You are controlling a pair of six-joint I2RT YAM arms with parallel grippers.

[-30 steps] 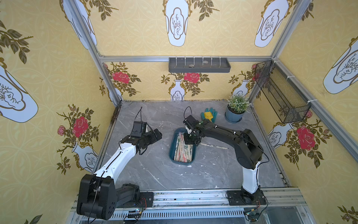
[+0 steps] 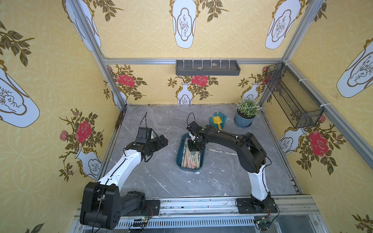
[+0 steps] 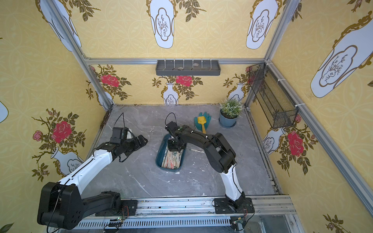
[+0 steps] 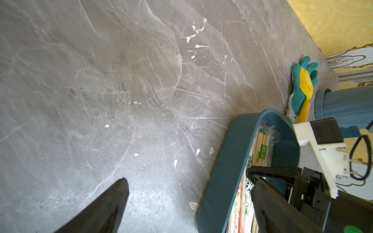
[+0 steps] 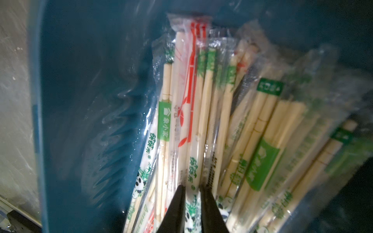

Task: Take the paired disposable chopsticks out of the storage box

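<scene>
The blue storage box (image 2: 180, 159) stands mid-table, filled with paper- and film-wrapped chopsticks (image 2: 190, 158). In the right wrist view, my right gripper points down into the box, its fingers part open. Between its narrow black fingers shows a white panda-printed packet (image 5: 193, 170); whether they touch it, I cannot tell. Packets with green labels (image 5: 164, 120) lie close on either side. My left gripper is open and empty, above bare table left of the box. One wrapped pair (image 2: 222, 151) lies on the table right of the box, partly under the right arm.
A teal glove with a yellow scoop (image 2: 217, 121) and a potted plant (image 2: 245, 112) stand at the back right. A grey rack (image 2: 207, 71) hangs on the back wall, a mesh basket (image 2: 295, 97) on the right. Table left of the box is clear.
My right gripper has shifted a little to the left and down over the box, and its arm has followed. The left arm has hardly moved.
</scene>
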